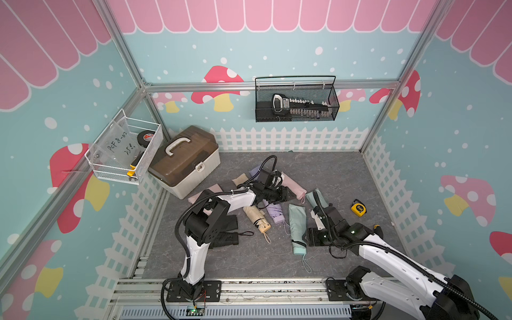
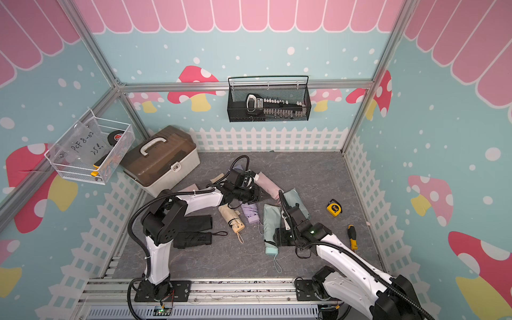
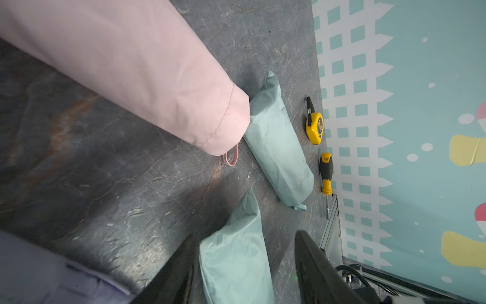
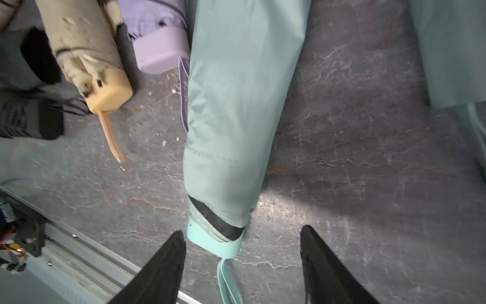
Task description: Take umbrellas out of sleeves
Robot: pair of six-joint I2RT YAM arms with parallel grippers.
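A mint sleeved umbrella (image 1: 298, 224) lies lengthwise at centre front, a second mint piece (image 3: 277, 152) behind it to the right. A pink sleeved umbrella (image 2: 267, 185) lies farther back. Lilac (image 4: 161, 48) and beige (image 4: 101, 88) umbrellas lie left of the front mint one, two black pieces (image 2: 193, 239) farther left. My left gripper is open over the back middle, above the tip of the front mint sleeve. My right gripper stands open above the strap end of that umbrella, its fingertips either side, nothing held.
A toolbox (image 1: 184, 165) stands at back left, below a white wire basket (image 1: 122, 154). A black basket (image 1: 297, 106) hangs on the back wall. A tape measure (image 1: 358, 208) and screwdriver (image 2: 352, 237) lie at the right. The back right floor is fairly clear.
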